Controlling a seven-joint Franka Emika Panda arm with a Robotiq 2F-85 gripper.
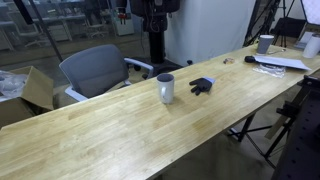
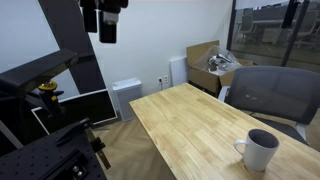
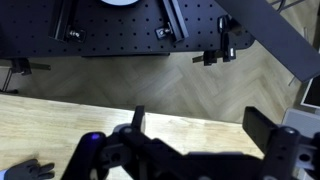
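Observation:
A pale grey mug stands upright on the wooden table, near its far edge; in exterior view 2 the same mug is at the lower right. To one side of it lies a small dark, crumpled-looking item with a grey part. My gripper is open in the wrist view, with only floor and table edge showing between its fingers. High at the upper left of exterior view 2, the gripper hangs well away from the mug. A dark item shows at the wrist view's lower left corner.
An office chair stands against the table's far side, and an open cardboard box is beyond the far left. Papers and another cup occupy the far right end. Much of the tabletop is bare.

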